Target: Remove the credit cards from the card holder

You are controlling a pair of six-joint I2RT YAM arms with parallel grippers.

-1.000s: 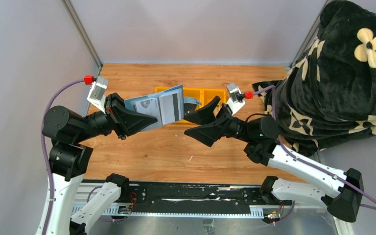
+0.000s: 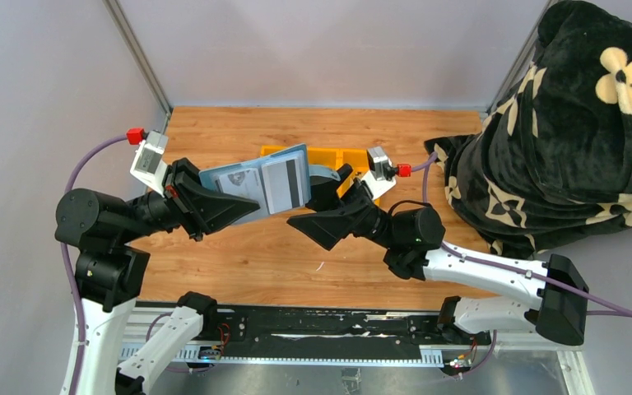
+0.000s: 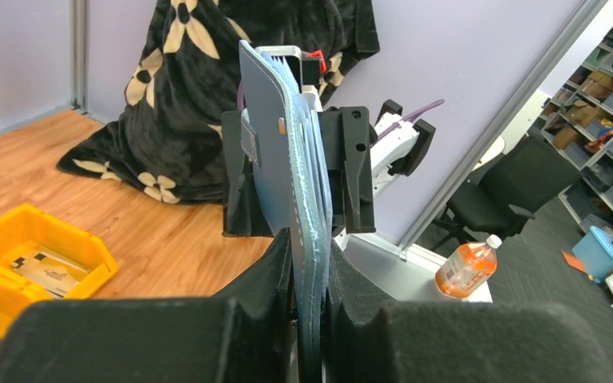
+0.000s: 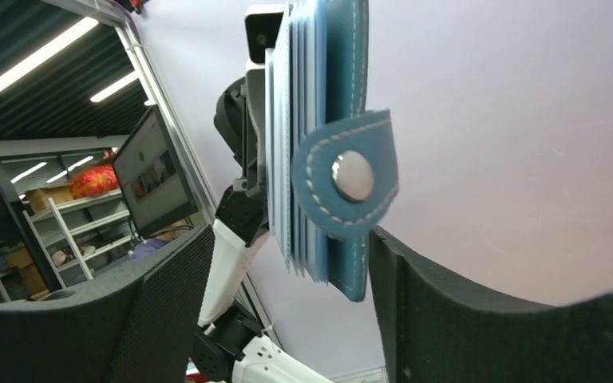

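Note:
A light blue card holder [image 2: 283, 183], with cards in clear sleeves, hangs above the table, my left gripper [image 2: 214, 210] shut on it. In the left wrist view the holder [image 3: 295, 159] stands upright edge-on between that gripper's fingers. My right gripper [image 2: 322, 206] stands open at the holder's right end, beside the strap. The right wrist view shows the stacked sleeves and the snap strap [image 4: 343, 171] between and just beyond its open fingers.
A yellow compartment tray [image 3: 64, 243] sits on the wooden table [image 2: 239, 271], behind and below the grippers. A dark flowered cloth [image 2: 568, 140] fills the right side. The front of the table is clear.
My right gripper has moved left toward the holder's strap end. My left arm and the holder have shifted slightly left.

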